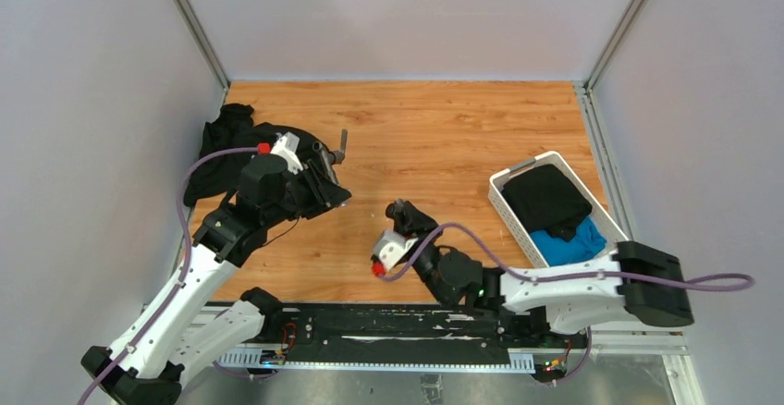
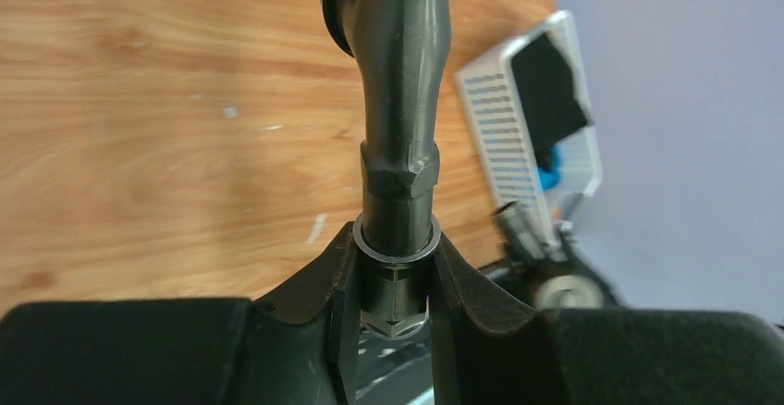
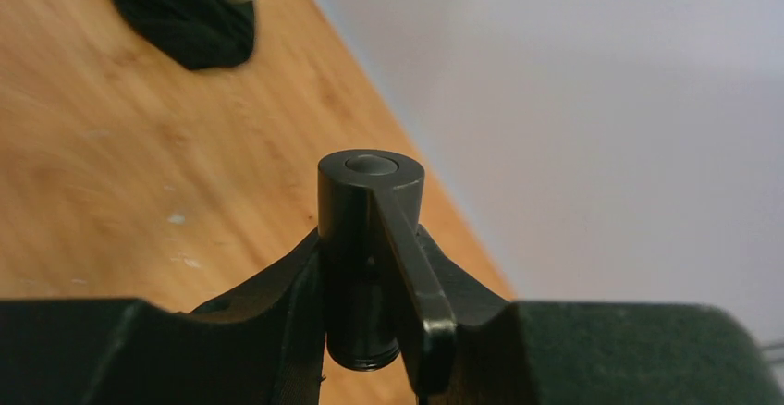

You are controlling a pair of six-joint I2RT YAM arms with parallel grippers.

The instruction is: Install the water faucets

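In my left gripper is a long dark metal faucet body (image 2: pixel 399 109), held upright by a lower cylindrical section with a ringed collar; the top view shows its handle (image 1: pixel 343 141) sticking up beyond the gripper (image 1: pixel 324 192). My right gripper is shut on a short dark cylindrical fitting with a flat bar down its side (image 3: pixel 411 276); in the top view this gripper (image 1: pixel 399 215) sits lower and to the right. The two held parts are apart.
A white basket (image 1: pixel 504 203) with black and blue cloth stands at the right. Black cloth (image 1: pixel 217 151) lies at the back left. The wooden table (image 1: pixel 425 128) is otherwise clear.
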